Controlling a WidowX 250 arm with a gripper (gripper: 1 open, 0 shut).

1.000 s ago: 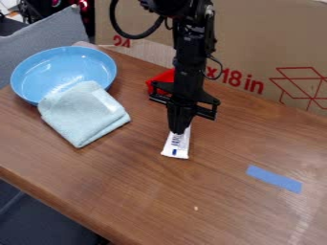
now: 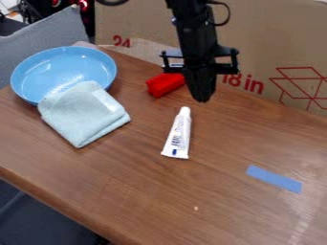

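Observation:
My black gripper [image 2: 201,84] hangs in the upper middle of the camera view, above the table's back part, partly in front of a red object [image 2: 163,83]. A white tube [image 2: 178,132] with dark lettering lies on the wooden table below and apart from it, cap end toward the back. Whether the fingers are open or shut is hard to see.
A blue bowl [image 2: 63,69] stands at the back left, with a folded pale cloth [image 2: 83,115] in front of it. A blue strip [image 2: 273,179] lies at the right. A cardboard panel [image 2: 284,67] lines the back. The table's front middle is clear.
My gripper has risen and moved back, away from the tube, which is now uncovered and lies in about the same place.

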